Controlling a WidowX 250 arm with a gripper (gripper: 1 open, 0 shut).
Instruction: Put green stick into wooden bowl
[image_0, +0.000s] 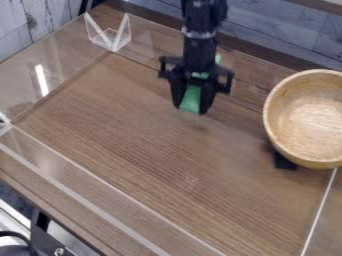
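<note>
The green stick (193, 100) is held in my gripper (191, 98), which is shut on it above the table's upper middle. Its lower part shows between the dark fingers; a bit of green also shows farther back beside the arm. To the right, the wooden bowl (310, 112) is tilted with its light hollow side facing the camera. Stick and bowl are well apart. The fingertips are blurred.
A black block (283, 161) sits beneath the bowl's left edge. At the back left stands a clear wire-like holder (110, 35). The wooden tabletop (147, 165) is bare in the middle and front. Pale grey walls close off the back.
</note>
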